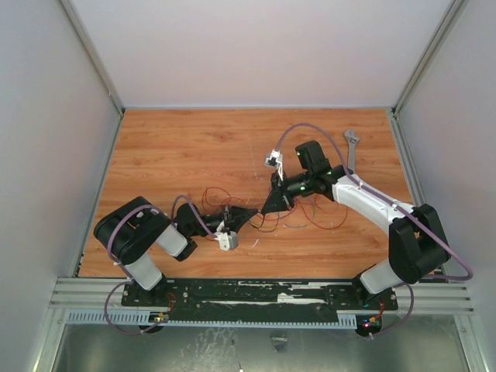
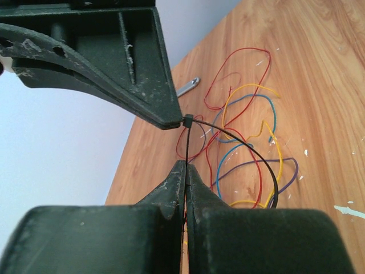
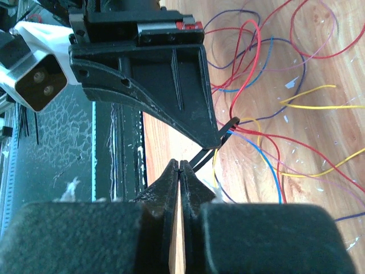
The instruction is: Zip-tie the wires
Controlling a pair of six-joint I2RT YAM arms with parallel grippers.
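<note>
Both grippers meet over the wire pile, tips close together. My left gripper is shut on a thin black zip tie (image 2: 260,154), which loops down to the right in the left wrist view; its small head sits by my right gripper's fingertip. My right gripper is also shut, with the black tie (image 3: 224,133) running to its tips. Red, blue, yellow and purple wires (image 3: 308,145) lie loose on the wooden table beneath. Whether any wires pass through the tie's loop is hard to tell.
A wrench (image 1: 350,151) lies at the back right of the table. The back and left of the table are otherwise clear. A dark strip (image 1: 256,302) runs along the front edge, and walls enclose the sides and back.
</note>
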